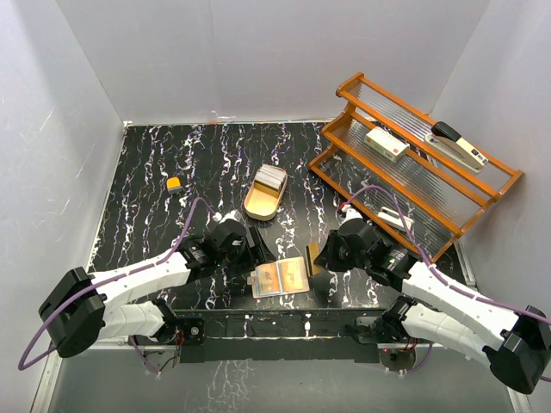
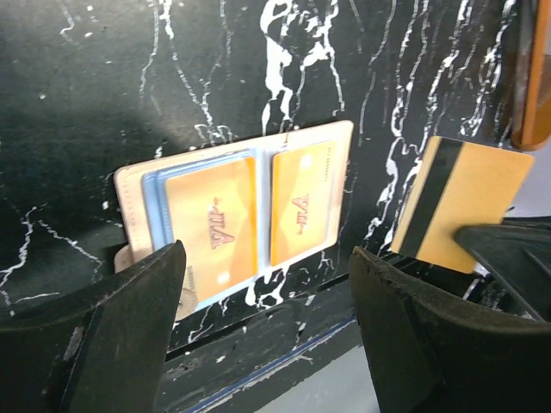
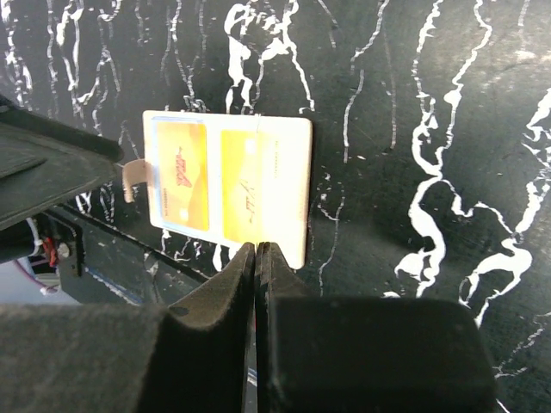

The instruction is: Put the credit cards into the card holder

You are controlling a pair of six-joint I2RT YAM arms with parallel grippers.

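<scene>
An open pale card holder (image 1: 280, 277) lies on the marble table at front centre, a tan card in each half (image 2: 211, 219). My left gripper hangs open above it, nothing between its fingers. My right gripper is at the holder's right; its tips show shut in the right wrist view. A tan card with a black stripe is at the right gripper in the left wrist and top views; whether it is held cannot be told, as it is not visible in the right wrist view.
An open tan box (image 1: 263, 198) with white cards stands behind the holder. A yellow block (image 1: 173, 184) lies back left. A wooden rack (image 1: 413, 163) with several items fills the right rear. The back-left table is mostly clear.
</scene>
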